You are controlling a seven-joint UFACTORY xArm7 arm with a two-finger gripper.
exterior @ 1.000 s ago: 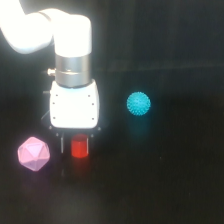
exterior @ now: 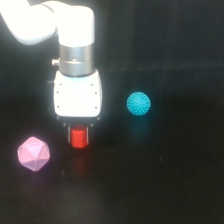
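Note:
A small red block (exterior: 79,137) sits between the fingertips of my gripper (exterior: 79,130), below the white hand. The fingers are close together against its sides, so the gripper looks shut on it. A faint red reflection shows on the dark surface below the block, with a gap between them. The fingers are small and dark here, and the block's far side is hidden.
A pink faceted ball (exterior: 33,153) lies left of the block, close by. The blue knobbly ball (exterior: 138,103) lies to the right of the hand. Dark, glossy table (exterior: 160,180) is bare at the front and right.
The fingers, wide apart around the red block before, have drawn in on it. Hand and block have shifted up in the picture. Both balls have stayed in place.

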